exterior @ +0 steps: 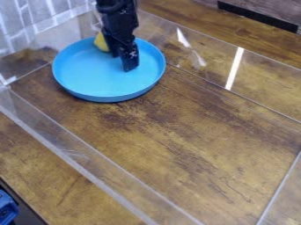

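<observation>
My black gripper (125,53) reaches down from the top centre over the back of a round blue plate (100,77). A yellow object (101,42) shows behind its left side at the plate's back rim, mostly hidden by the gripper. The fingers are dark and overlap in this view, and I cannot make out what, if anything, is between them.
Clear plastic walls and strips edge the wooden table (188,149), whose middle and front are bare. A blue object (6,211) sits at the lower left corner. A white fabric-like surface is at the upper left.
</observation>
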